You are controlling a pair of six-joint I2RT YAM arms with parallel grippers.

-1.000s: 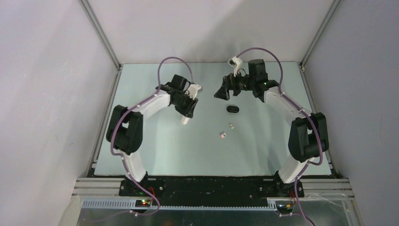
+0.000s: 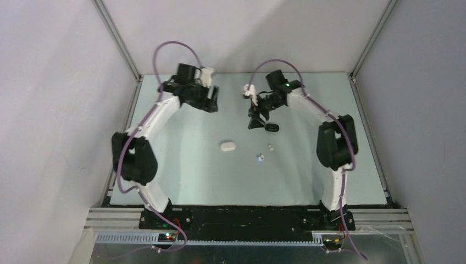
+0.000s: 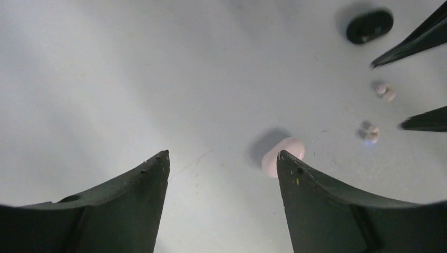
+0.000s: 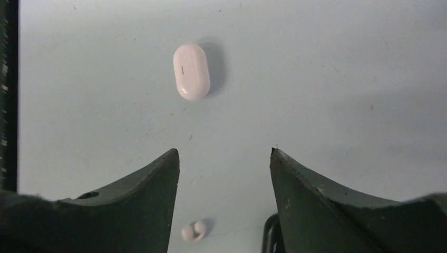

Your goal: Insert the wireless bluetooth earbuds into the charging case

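A white rounded case [image 2: 227, 146], its lid apparently closed, lies alone near the table's middle; the left wrist view shows it too [image 3: 284, 156]. To its right rest two small single earbuds, one nearer the front [image 2: 261, 157] and one farther back [image 2: 270, 147]. A black oval case [image 2: 272, 127] lies behind them. My left gripper [image 2: 212, 101] is open and empty, behind and left of the white case. Between the white case and the back edge, further right, hangs my right gripper [image 2: 256, 120], open and empty beside the black case. The earbuds' exact pose is too small to tell.
The pale table [image 2: 187, 170] is bare across its front and left. In the left wrist view, the right gripper's dark fingers [image 3: 429, 120] reach in near the earbuds. Walls stand at the back and both sides.
My left gripper, earlier at the white case, has moved back and left, away from it. The case travelled right and now lies sideways, let go. My right gripper shifted left.
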